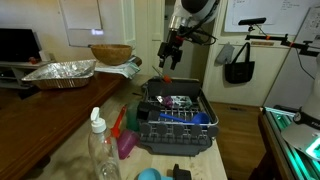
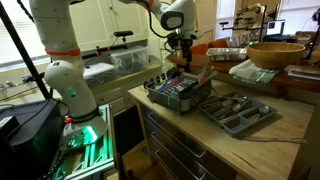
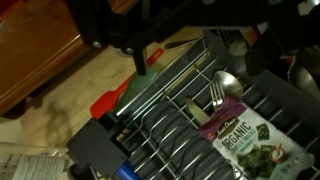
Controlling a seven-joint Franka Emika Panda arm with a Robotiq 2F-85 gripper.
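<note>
High above the dark dish rack [image 1: 180, 133] hangs my gripper [image 1: 178, 60], pointing down and apart from everything below. It is open, with nothing held. The exterior view 2 shows the same gripper [image 2: 181, 50] over the rack [image 2: 180, 102]. From the wrist view, a snack packet [image 3: 255, 140] with purple and white print lies among the rack's bars. A fork [image 3: 216, 95] and a spoon [image 3: 229, 83] lie close beside it. Red and green utensils, including a red spatula [image 3: 105, 104], show to the left.
A grey utensil tray [image 2: 240, 122] stands beside the rack on the wooden counter. In exterior view 1, a clear bottle [image 1: 103, 150], a blue cup [image 1: 149, 174] and a purple cup [image 1: 127, 144] are near the front. A foil tray [image 1: 60, 74] and woven bowl [image 1: 112, 54] sit farther back.
</note>
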